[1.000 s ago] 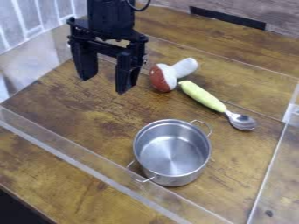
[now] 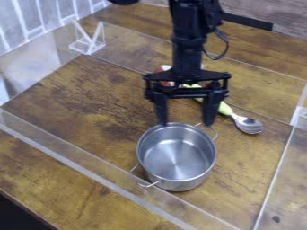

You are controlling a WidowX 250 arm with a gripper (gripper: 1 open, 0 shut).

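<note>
My black gripper (image 2: 186, 110) stands open above the back rim of a steel pot (image 2: 177, 160), its two fingers apart with nothing seen between them. The pot has wire handles and looks empty. Behind the gripper lies a spoon (image 2: 246, 124) with a pale green handle, partly hidden by the arm. A red and white object (image 2: 164, 69) is mostly hidden behind the arm.
The wooden table (image 2: 72, 108) is clear to the left. A clear plastic piece (image 2: 90, 36) stands at the back left. Clear walls edge the table at left, front and right.
The arm has moved from the left to the right, over to the pot, and now covers much of the red and white object and part of the green handle.
</note>
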